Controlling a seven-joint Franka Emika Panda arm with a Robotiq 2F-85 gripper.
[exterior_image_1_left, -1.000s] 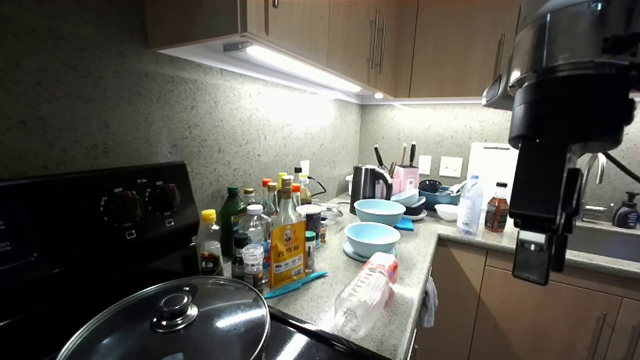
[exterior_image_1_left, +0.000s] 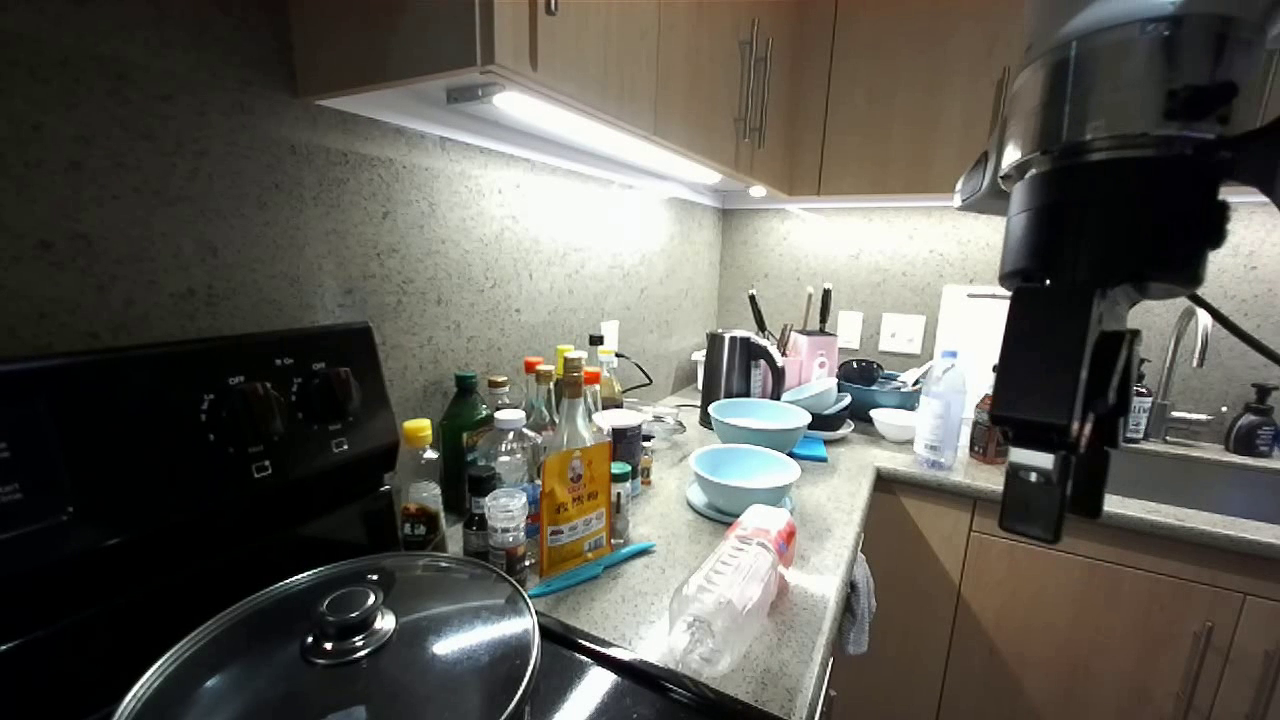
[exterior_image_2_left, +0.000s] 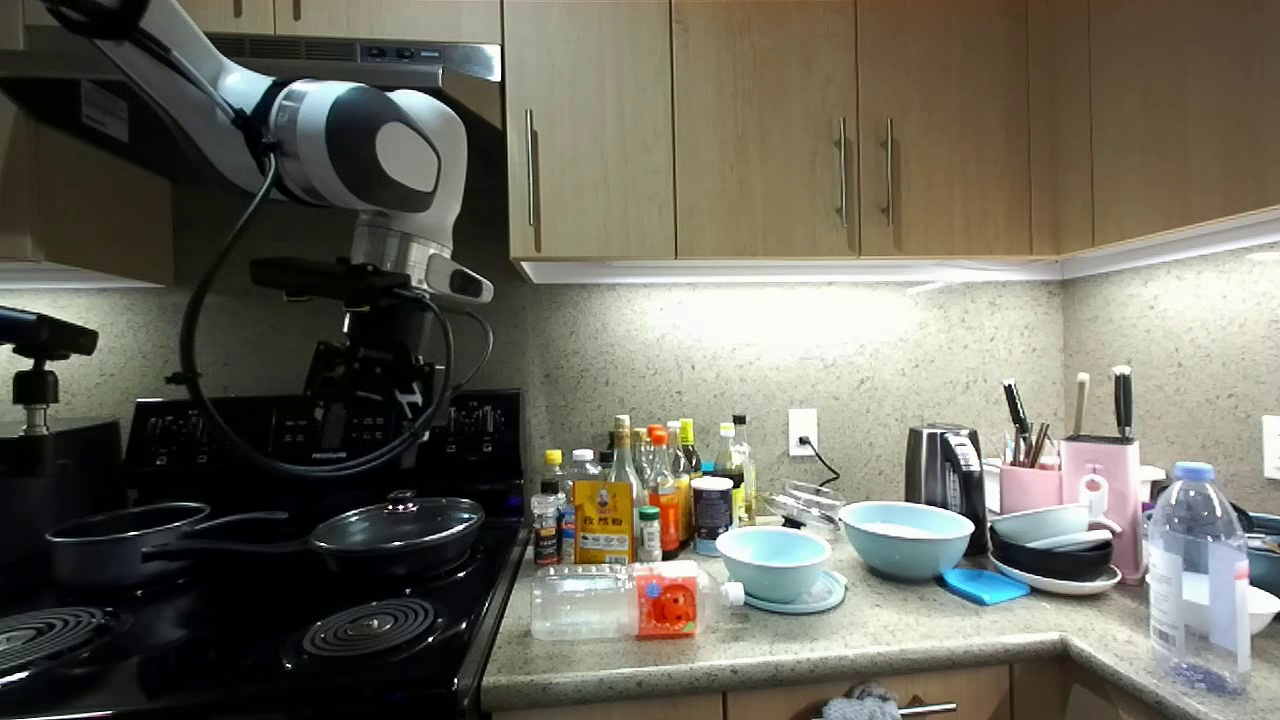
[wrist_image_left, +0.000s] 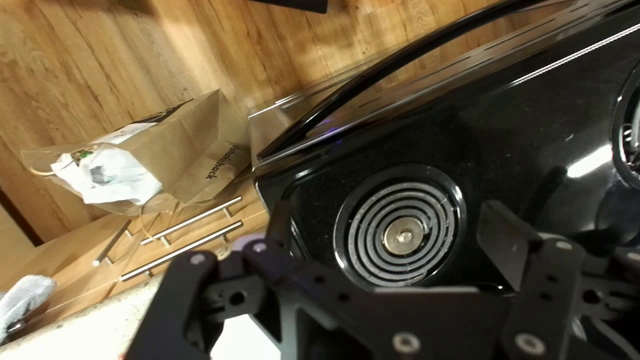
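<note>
My gripper hangs above the stove, open, its two fingers wide apart with nothing between them. Far below, between the fingers in the wrist view, a coil burner (wrist_image_left: 403, 234) shows bare. From the side, the gripper (exterior_image_1_left: 1056, 510) points downward in the air, well clear of the counter. A clear plastic bottle (exterior_image_2_left: 588, 602) with a red label lies on its side on the counter, its cap end close to a light blue bowl (exterior_image_2_left: 774, 564) on a plate. The lidded pan (exterior_image_2_left: 396, 528) rests on a back burner.
Beside the lidded pan stands an open pot (exterior_image_2_left: 126, 546). Several sauce bottles (exterior_image_2_left: 660, 480) crowd the counter by the stove. A second blue bowl (exterior_image_2_left: 908, 536), a kettle (exterior_image_2_left: 944, 480) and an upright water bottle (exterior_image_2_left: 1196, 576) stand farther right. A paper bag (wrist_image_left: 192, 150) sits on the floor.
In exterior view 1 my arm has shifted slightly left and up, so the gripper now partly covers the brown bottle by the sink. The counter items have not moved.
</note>
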